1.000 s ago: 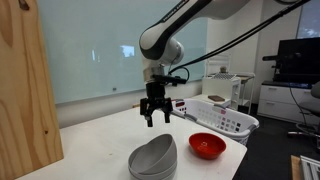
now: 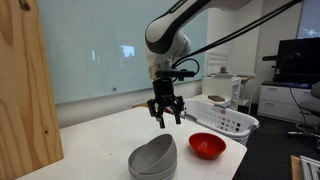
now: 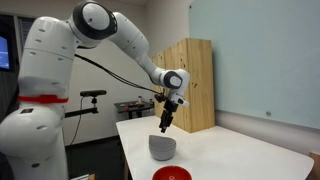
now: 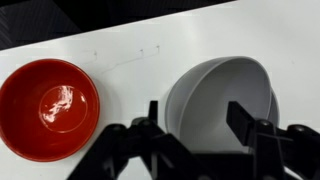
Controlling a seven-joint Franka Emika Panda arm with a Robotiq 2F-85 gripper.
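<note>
Two grey bowls (image 2: 152,158) stand on the white table, one tilted inside the other. To their right in exterior view 1 is a red bowl (image 2: 207,146), empty in the wrist view, where the same red bowl (image 4: 48,110) lies at the left. My gripper (image 2: 168,123) hangs above the grey bowls, its fingers pointing down and spread apart, with nothing between them. In the wrist view the gripper shows its two fingers apart, in front of the near part of the grey bowls (image 4: 215,90).
Behind the red bowl stands a white basket (image 2: 228,122). A wooden cabinet (image 2: 28,85) rises at the left in exterior view 1. Bare tabletop (image 3: 240,150) lies to the right of the bowls in exterior view 2.
Over the last second my gripper has moved right in exterior view 1. The bowls have stayed where they were.
</note>
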